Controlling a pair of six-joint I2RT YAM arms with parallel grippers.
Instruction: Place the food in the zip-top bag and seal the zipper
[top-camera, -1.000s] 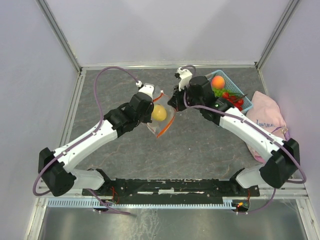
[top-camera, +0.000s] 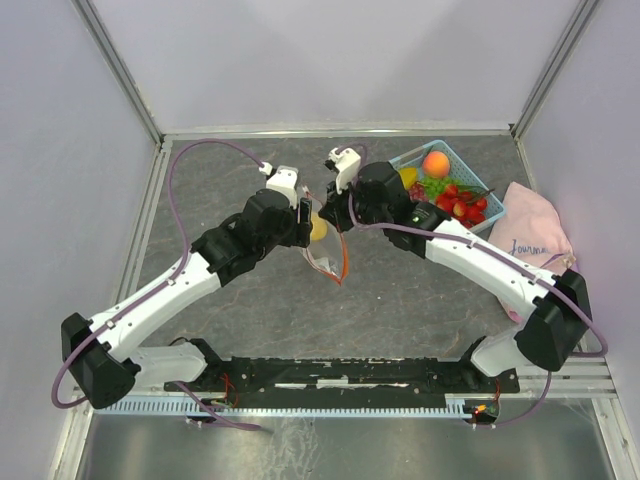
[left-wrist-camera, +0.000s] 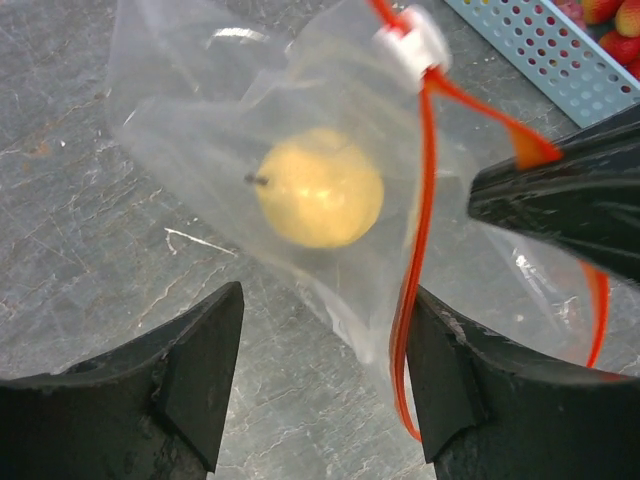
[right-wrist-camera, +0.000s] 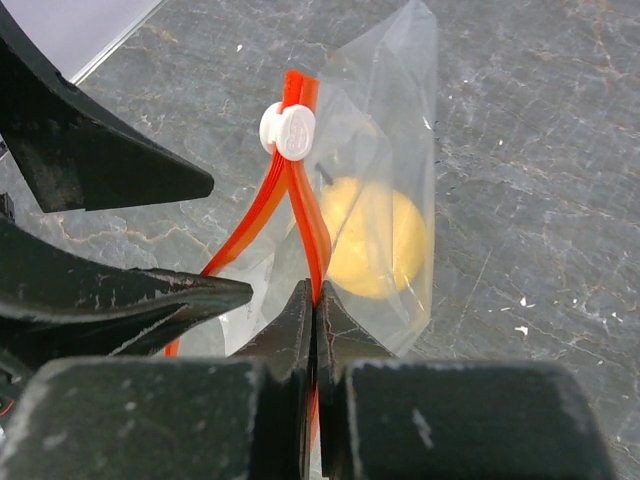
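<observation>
A clear zip bag (left-wrist-camera: 230, 110) with orange zipper edges and a white slider (right-wrist-camera: 287, 130) stands between my grippers, a round yellow fruit (left-wrist-camera: 320, 187) inside it. My left gripper (top-camera: 298, 223) is open at one zipper edge, its fingertips apart around the orange strip in the left wrist view. My right gripper is shut on the orange zipper edge just below the slider, which runs down into its fingertips.
A blue basket (top-camera: 480, 178) with red fruit, grapes, and orange and yellow produce stands at the back right. A pink bag (top-camera: 530, 240) lies on the right. The grey mat is clear at left and front.
The right gripper has moved left toward the left one, carrying the bag's edge. The left gripper has opened slightly and shifted a little; the bag's opening looks narrower from above.
</observation>
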